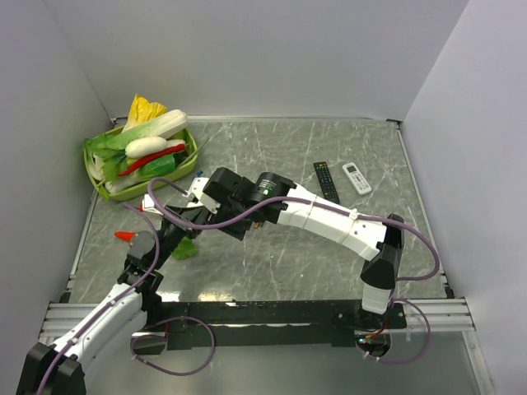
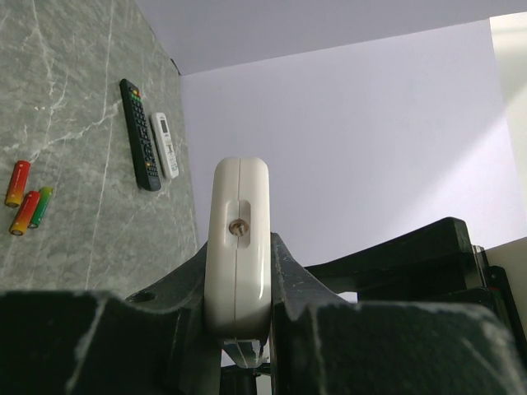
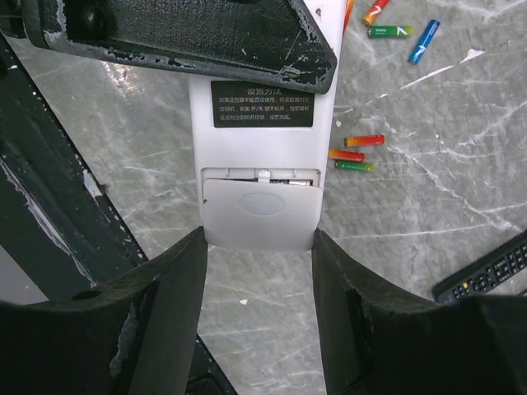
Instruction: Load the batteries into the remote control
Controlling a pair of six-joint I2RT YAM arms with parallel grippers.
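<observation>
A white remote is held up over the table; in the left wrist view my left gripper is shut on it, end-on (image 2: 237,214). In the right wrist view its battery cover (image 3: 262,218) is lifted at the compartment, and my right gripper has a fingertip at each side of this cover; whether it grips is hard to tell. Loose batteries lie below in red (image 3: 364,140), green (image 3: 389,31) and blue (image 3: 424,41). The top view hides both grippers' tips behind the arms.
A black remote (image 1: 326,181) and another white remote (image 1: 356,178) lie at the right of the table. A basket of vegetables (image 1: 123,193) stands at the back left, with a pepper (image 1: 125,235) and greens near it. The back middle is clear.
</observation>
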